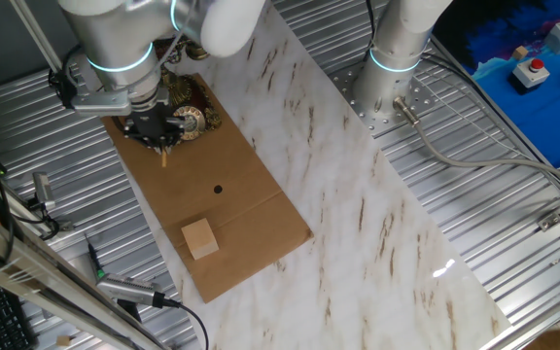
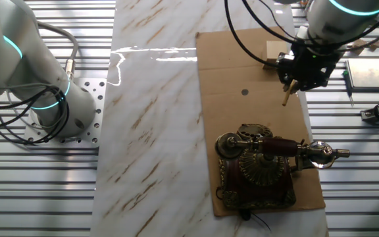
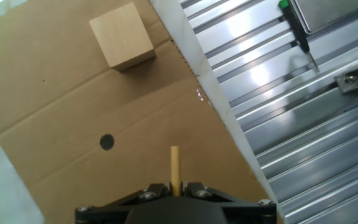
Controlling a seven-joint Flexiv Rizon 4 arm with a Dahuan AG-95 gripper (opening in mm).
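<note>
A thin wooden stick (image 3: 175, 165) juts straight out of my gripper, which is shut on it. In exterior view 1 the stick (image 1: 163, 159) points down over the cardboard, apart from anything below. A vintage telephone (image 2: 260, 181), dark red with brass trim, stands at one end of the cardboard sheet (image 2: 219, 72); exterior view 1 has it partly hidden behind my gripper (image 1: 162, 146). Toward the other end rests a pale wooden block (image 3: 122, 36). A small round black spot (image 3: 107, 142), either a hole or a disc, marks the cardboard between them.
The cardboard lies on a marble-patterned board (image 1: 348, 214), largely bare. Slatted metal (image 3: 316, 124) borders it, with a green-handled screwdriver (image 3: 295, 25) beside a grey case (image 3: 331, 11). My own arm's base (image 1: 387, 83) and its cable occupy the board's far side.
</note>
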